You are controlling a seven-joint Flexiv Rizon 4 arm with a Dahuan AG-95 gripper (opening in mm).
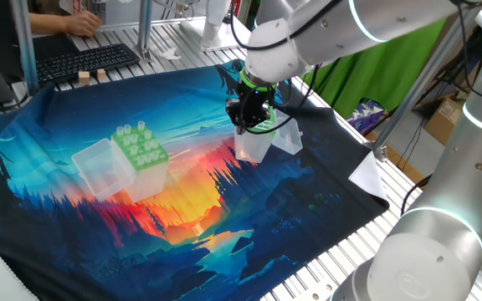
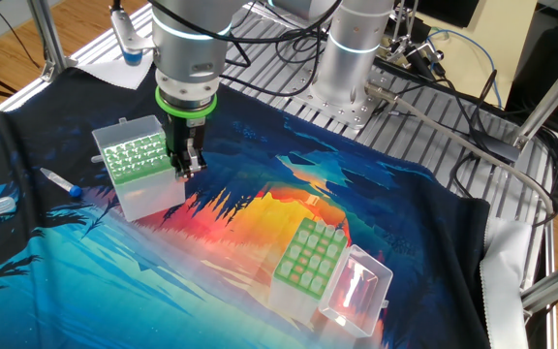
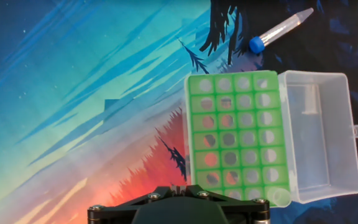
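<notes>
My gripper (image 2: 190,171) points down beside an open, clear box with a green grid rack (image 2: 136,155). In exterior view 1 the dark gripper (image 1: 243,125) covers part of this box (image 1: 252,149). The wrist view shows the green grid (image 3: 238,130) from above, most holes looking empty, with one clear tube (image 3: 279,197) at its lower right corner. At the bottom edge of that view, the gripper's black linkage (image 3: 126,211) overlaps the grid's near end. How far apart the fingertips stand, and whether anything is between them, cannot be made out.
A second green rack (image 2: 310,254) holds several clear tubes, its open lid (image 2: 356,291) alongside. A blue-capped tube (image 3: 284,31) lies loose near the first box. The first box's lid (image 3: 321,137) is folded out. Cloth between the boxes is clear.
</notes>
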